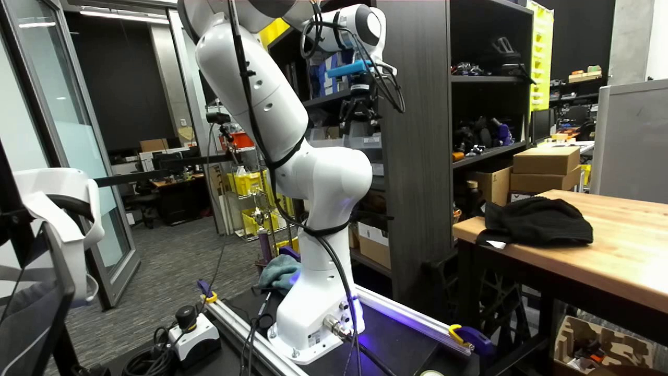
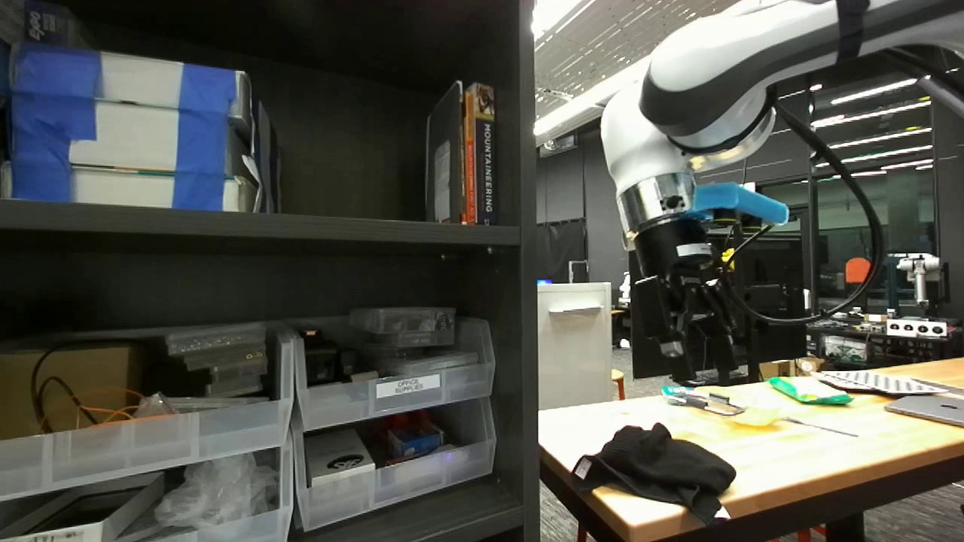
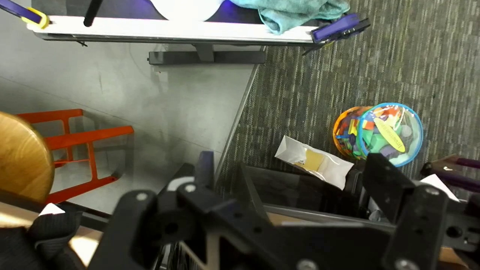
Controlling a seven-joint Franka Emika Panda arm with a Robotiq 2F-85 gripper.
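Observation:
My gripper [image 2: 700, 357] hangs in the air, fingers pointing down, well above the wooden table and to the right of the shelf in exterior view 2. Its two dark fingers stand wide apart in the wrist view, open, with nothing between them. In exterior view 1 the gripper [image 1: 359, 118] shows small and dark before the shelf. A crumpled black cloth [image 2: 657, 465] lies at the table's near corner, apart from the gripper. The same cloth [image 3: 54, 238] is partly visible at lower left in the wrist view.
A dark shelf [image 2: 361, 230] holds books and clear bins [image 2: 398, 474]. Several items, including a green packet [image 2: 809, 390] and a laptop [image 2: 931, 411], lie farther back on the table [image 2: 587, 429]. Beneath the gripper are an open white bag [image 3: 330, 168] and a round tub of coloured pieces [image 3: 407, 130].

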